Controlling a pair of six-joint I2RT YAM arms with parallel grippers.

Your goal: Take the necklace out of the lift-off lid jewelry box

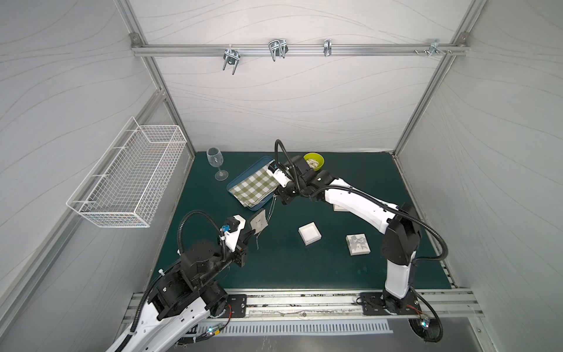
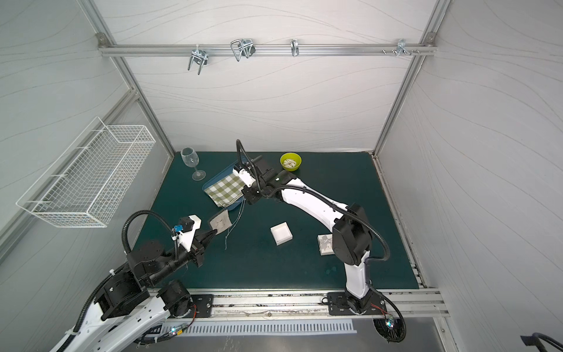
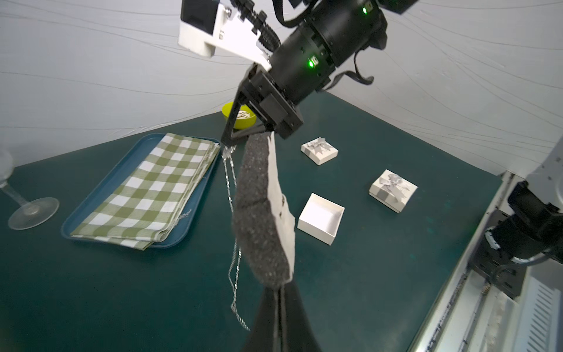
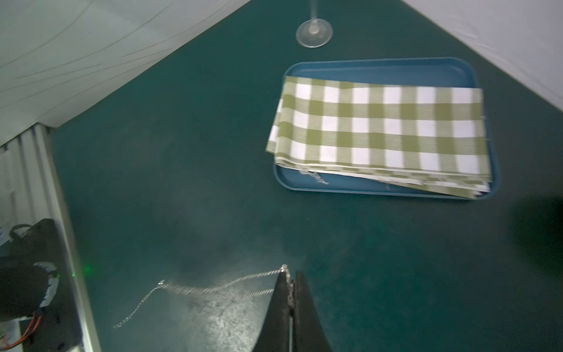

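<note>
In the left wrist view my left gripper is shut on the edge of a square insert pad (image 3: 264, 211), dark on one face and pale on the other, held upright. My right gripper is shut on the silver necklace (image 4: 217, 290), which hangs below it in a long loop just beside the pad, as the top left view also shows. The open white box base (image 3: 320, 218) stands on the table to the right of the hanging chain.
Two lidded white boxes with bows (image 3: 319, 150) (image 3: 393, 190) sit to the right. A blue tray (image 4: 381, 190) with checked cloth, a wine glass (image 4: 314, 32) and a yellow bowl (image 2: 291, 162) are behind. A wire basket (image 1: 126, 176) hangs at left.
</note>
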